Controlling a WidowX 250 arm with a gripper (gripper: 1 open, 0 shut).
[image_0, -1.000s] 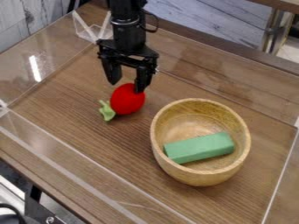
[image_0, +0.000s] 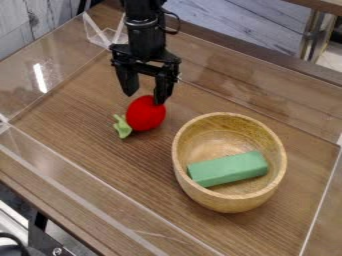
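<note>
My black gripper (image_0: 143, 80) hangs from the top centre, its fingers spread open just above and behind a red strawberry-like object (image_0: 146, 113) with a green end pointing toward the lower left. It is unclear whether the fingertips touch it; nothing shows held between them.
A wooden bowl (image_0: 190, 135) sits at the lower right with a green block (image_0: 227, 169) in it. The wooden table (image_0: 80, 170) is clear on the left and at the back right. A cable lies at the lower left corner.
The gripper has shifted very slightly to the left. The red object and the bowl have not visibly moved.
</note>
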